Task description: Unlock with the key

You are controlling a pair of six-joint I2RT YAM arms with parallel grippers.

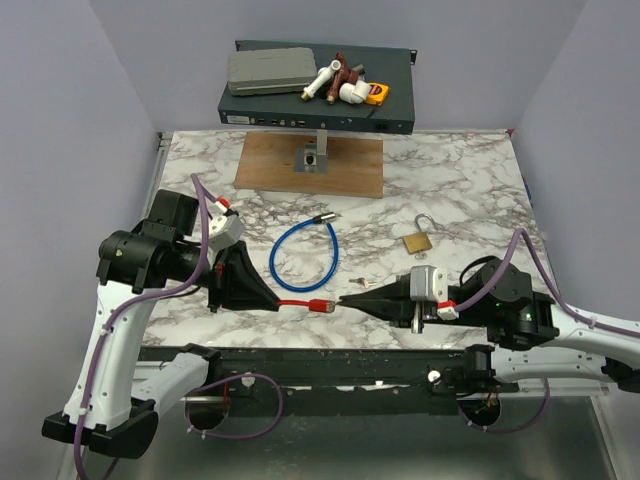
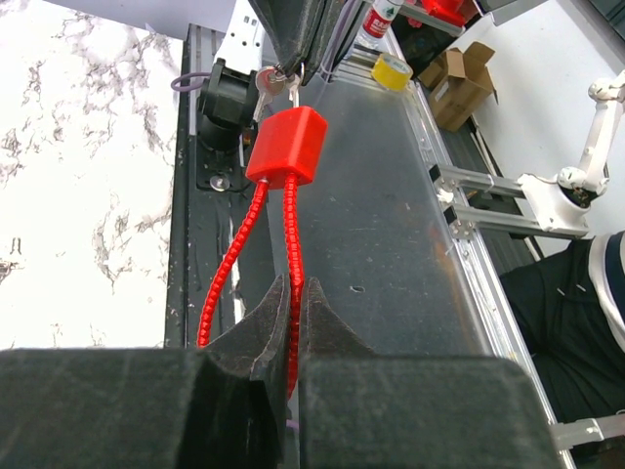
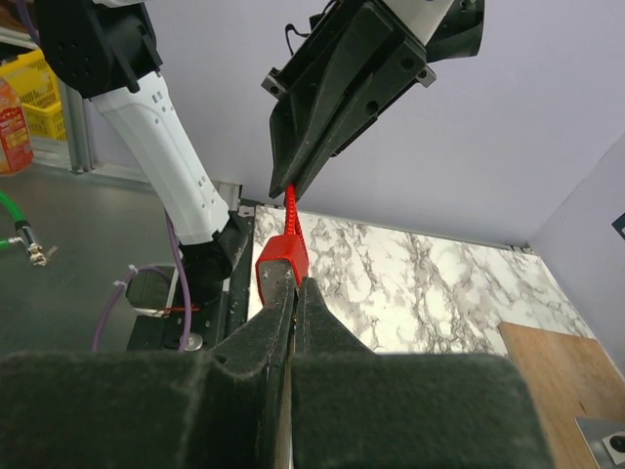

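Note:
My left gripper is shut on the red cable of a small lock, whose red body sticks out to the right. In the left wrist view, two strands of the cable run from the lock body down, one between the fingers and the other outside the left finger. Facing it, my right gripper is shut on a small key or its ring, close to the lock's keyhole end. A second thin metal piece reaches the lock's top; how deep it sits cannot be told. Right fingers hide most of this in the right wrist view.
A blue cable lock, an open brass padlock and a small metal piece lie on the marble table. Behind them is a wooden board with a latch. The table's right back area is clear.

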